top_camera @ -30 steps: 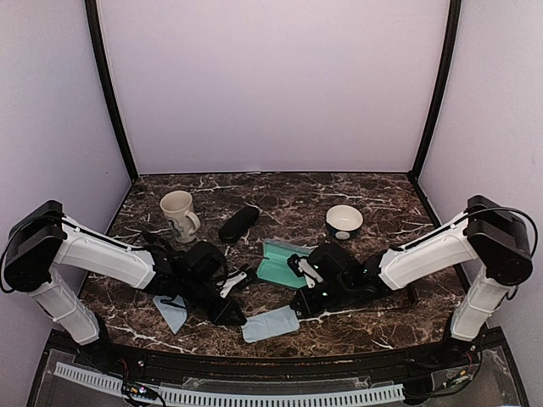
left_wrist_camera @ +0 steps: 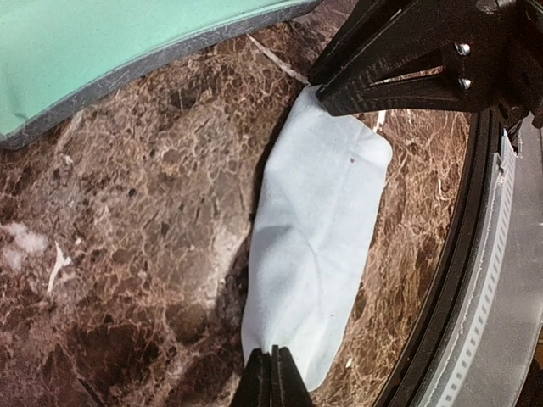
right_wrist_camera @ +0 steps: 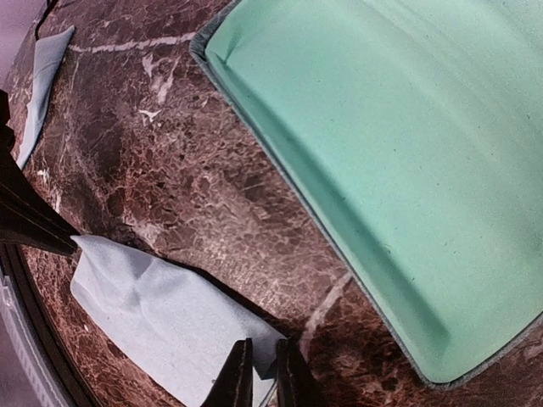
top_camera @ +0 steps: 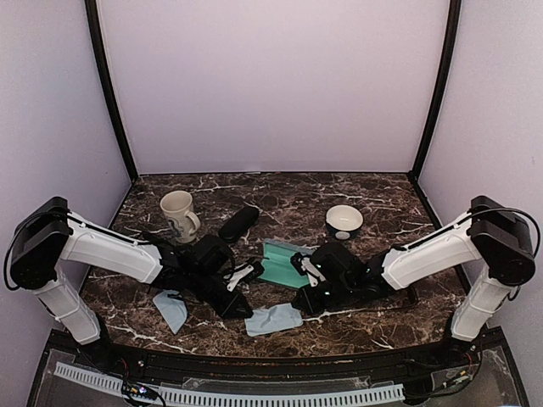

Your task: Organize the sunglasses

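A pale folded cloth [top_camera: 273, 320] lies stretched near the table's front edge, between my two arms. One end is pinched by my left gripper, whose fingers are shut on it. At the other end my right gripper stands slightly open, its fingers [right_wrist_camera: 288, 373] parted with cloth corner between or beneath them. An open case with a mint-green lining [top_camera: 280, 270] sits just behind the cloth, partly hidden by the right arm. No sunglasses can be made out clearly.
A second bluish cloth [top_camera: 171, 312] lies at the front left. Behind are a pale mug [top_camera: 178, 212], a black elongated object [top_camera: 239, 223] and a white bowl [top_camera: 344, 218]. Bare marble lies between cloth and case; the table's front rail [top_camera: 271, 365] is close.
The cloth, taut a second ago, now has a fold and has shifted slightly right with the left gripper.
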